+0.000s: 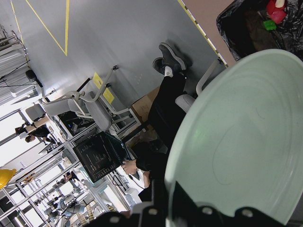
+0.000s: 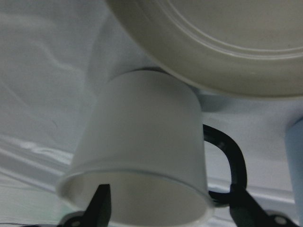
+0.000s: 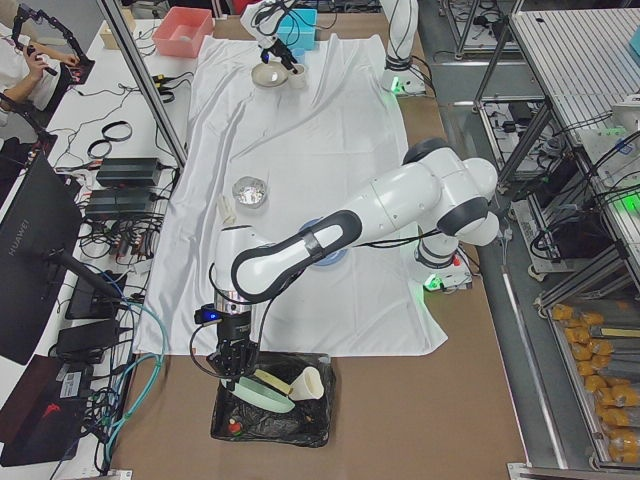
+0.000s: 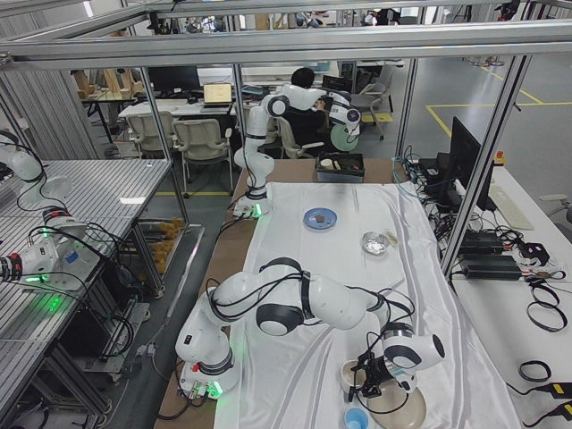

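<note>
My left gripper [image 3: 236,365] is over the black-lined bin [image 3: 225,425], shut on the rim of a pale green plate [image 1: 236,137], which fills much of the left wrist view. A white cup [image 3: 305,385] and a yellow item lie in that bin. At the far end of the cloth, my right gripper stands open just over a white mug [image 2: 142,127] with a black handle, beside a beige plate [image 2: 218,71] and a blue cup [image 4: 355,418].
A blue plate [image 4: 319,218] and a metal bowl [image 4: 374,242] rest on the middle of the white cloth [image 3: 300,160]. A monitor and cables crowd the side table.
</note>
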